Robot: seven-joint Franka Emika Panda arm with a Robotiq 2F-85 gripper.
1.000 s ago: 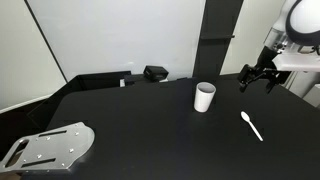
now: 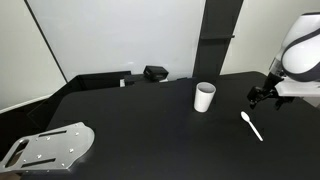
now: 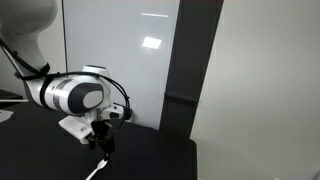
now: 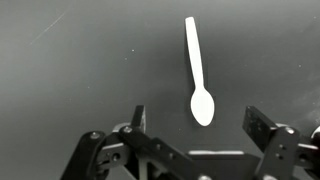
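On the dark table lies a white spoon (image 2: 251, 124), its bowl toward the back in exterior view 1. The wrist view shows the same spoon (image 4: 198, 75) whole, bowl pointing toward the fingers and handle away. My gripper (image 2: 265, 98) hangs above and behind the spoon at the table's right side. Its two fingers (image 4: 138, 120) stand wide apart with bare table between them, so it is open and holds nothing. A white cup (image 2: 204, 97) stands upright left of the gripper. In exterior view 2 the spoon (image 3: 97, 169) shows just below the gripper (image 3: 104, 149).
A grey metal plate with slots (image 2: 50, 149) lies at the table's left front. A small black box (image 2: 155, 73) sits at the back edge. The middle of the table (image 2: 140, 125) is clear. White wall panels rise behind.
Over the last second my gripper has come down toward the table. The spoon, cup and metal plate have stayed put.
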